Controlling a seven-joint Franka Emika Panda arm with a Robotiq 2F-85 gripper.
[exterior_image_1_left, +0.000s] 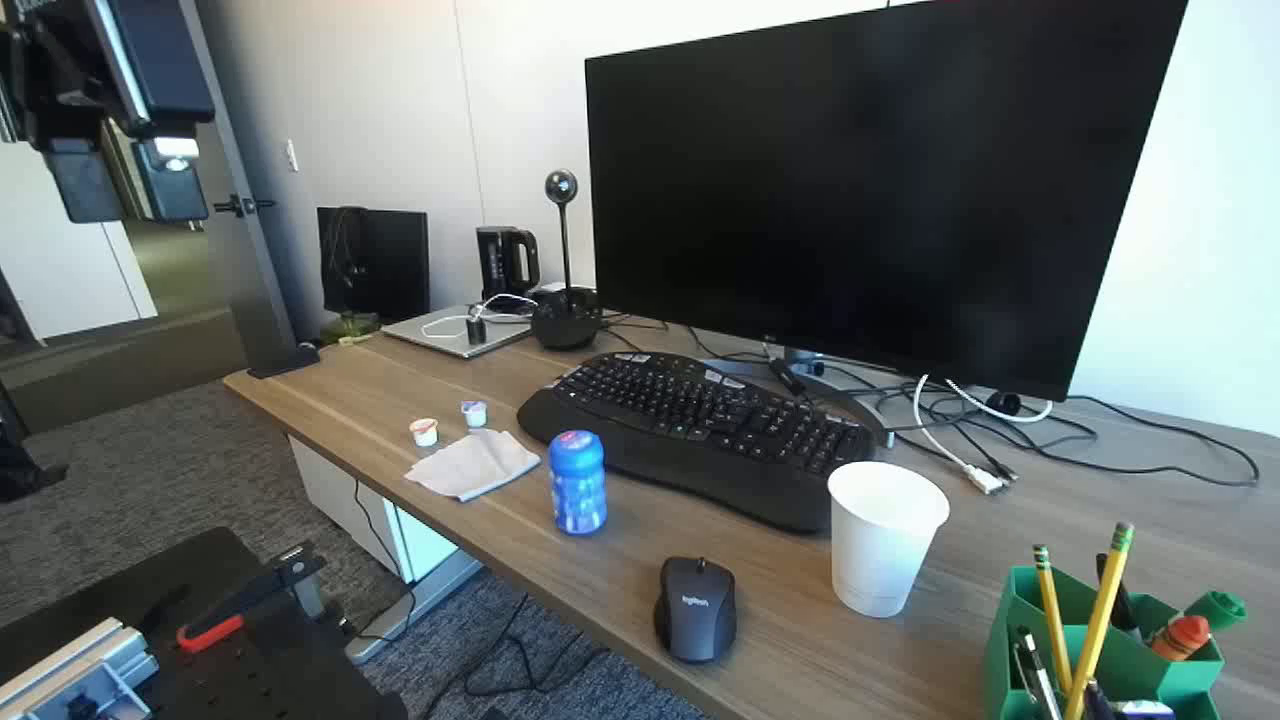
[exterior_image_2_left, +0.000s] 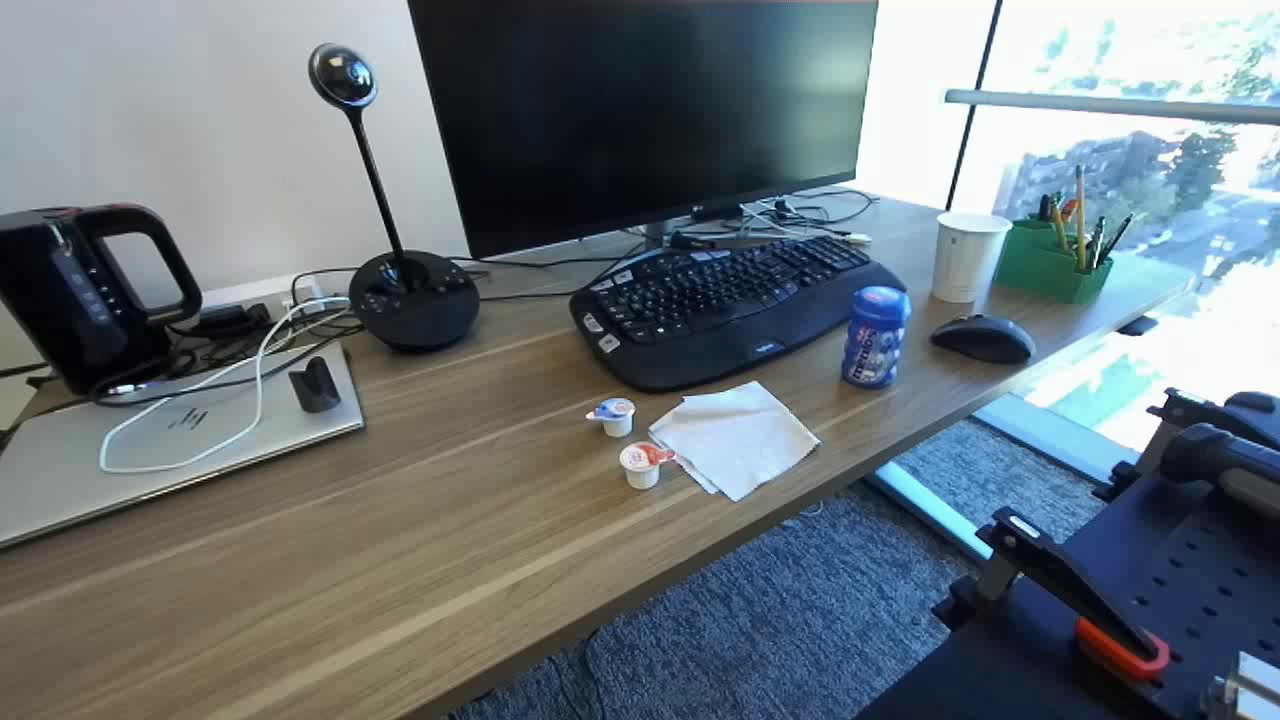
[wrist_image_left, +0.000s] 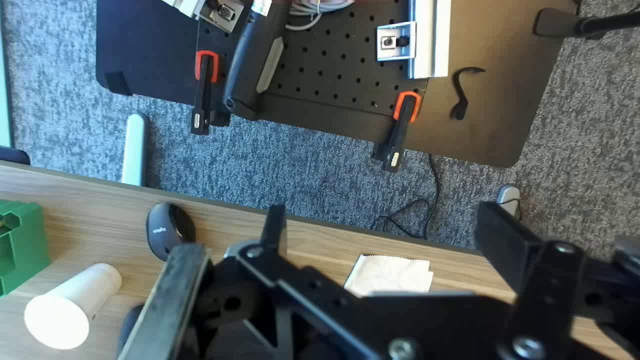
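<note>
My gripper is open, its two fingers wide apart with floor, desk edge and the white napkin on the desktop seen between them. In exterior view 1 the gripper hangs high at the upper left, well clear of the desktop. A blue lidded bottle stands upright near the desk's front edge. Left of it lies a folded white napkin, with two small creamer cups, one blue-lidded and one red-lidded, beside it. A white paper cup stands upright on the right. The wrist view hides the bottle and creamers behind the gripper.
A black keyboard lies before the large monitor. The dark mouse and green pen holder are to the right. A kettle, webcam stand and laptop occupy the far left. Bare desktop shows in front of them.
</note>
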